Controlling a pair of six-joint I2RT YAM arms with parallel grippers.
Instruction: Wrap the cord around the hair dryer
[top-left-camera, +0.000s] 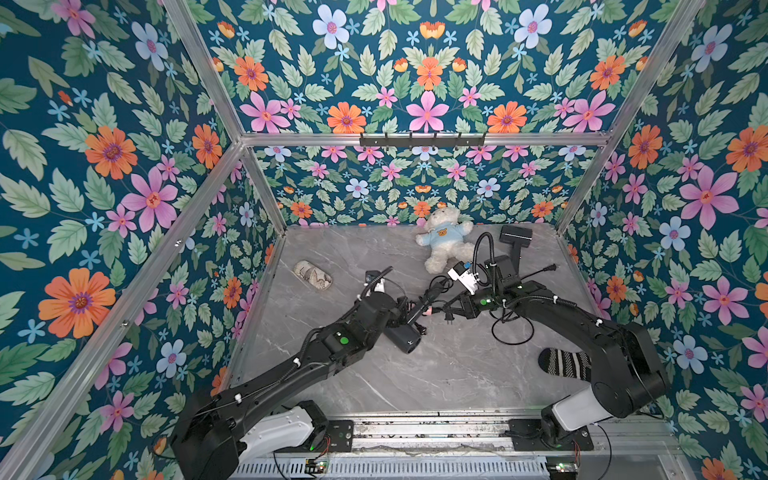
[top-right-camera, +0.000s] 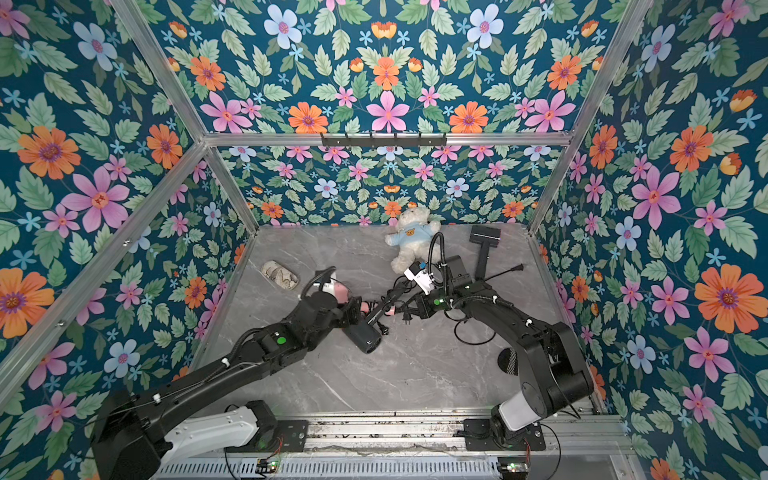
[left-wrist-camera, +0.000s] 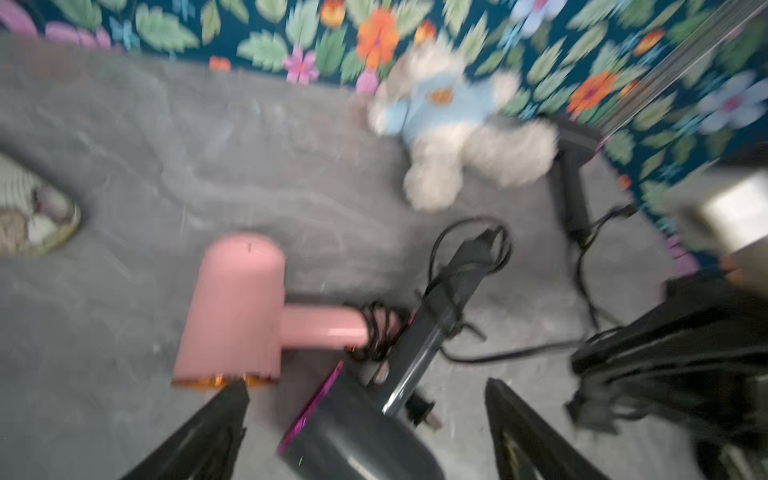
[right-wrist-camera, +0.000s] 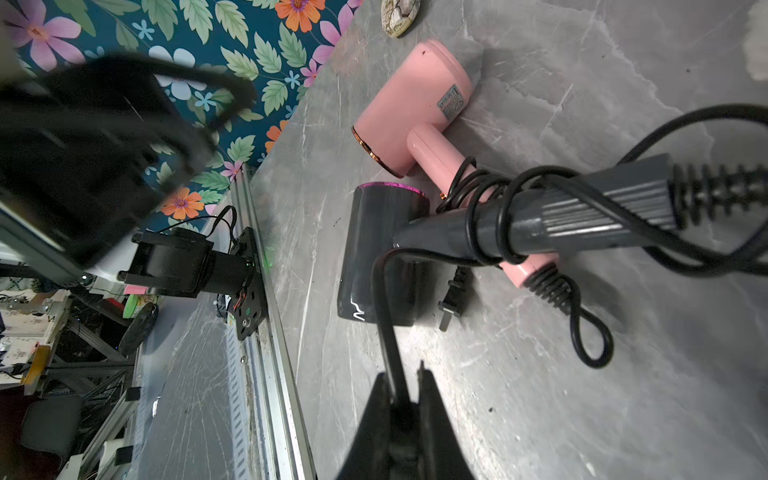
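The dark grey hair dryer (right-wrist-camera: 385, 288) lies with its handle across the pink dryer's handle. Its black cord (right-wrist-camera: 392, 344) loops loosely around the grey handle (right-wrist-camera: 588, 209), then runs into my right gripper, which is shut on it. My left gripper is open, its fingers (left-wrist-camera: 209, 424) apart on either side of the grey dryer's barrel (left-wrist-camera: 360, 436); contact cannot be made out. The right gripper also appears, blurred, at the right of the left wrist view.
The pink dryer (left-wrist-camera: 232, 308), its own cord around its handle, lies beside the grey one. A teddy bear (top-left-camera: 445, 240) and a black brush-like tool (top-left-camera: 516, 236) are at the back. A shoe-like object (top-left-camera: 313, 275) sits left, a striped sock (top-left-camera: 565, 364) right. The front middle is clear.
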